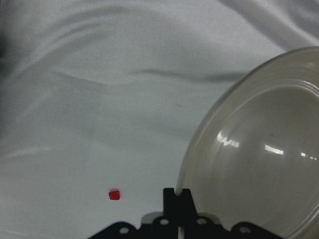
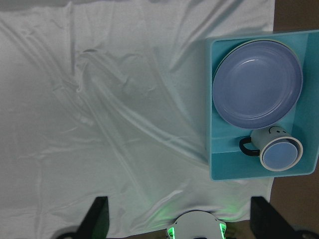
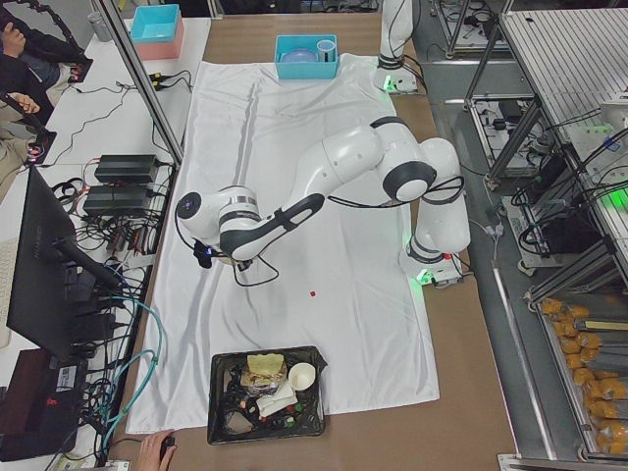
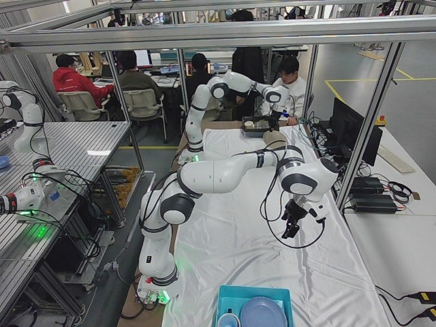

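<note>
My left gripper is shut on the rim of a cream plate [image 1: 259, 159], which fills the right of the left wrist view; in the camera left view the arm mostly hides the plate. A small red block [image 1: 114, 195] lies on the white cloth. My right gripper is open, with nothing visible between its fingers, above the cloth near a cyan bin [image 2: 229, 169] holding blue plates [image 2: 256, 82] and a mug [image 2: 271, 133].
A black tray [image 3: 221, 392] of mixed waste and dishes stands at the cloth's near end in the camera left view. A monitor [image 3: 34, 275] and cables line the side. The cloth's middle is largely clear.
</note>
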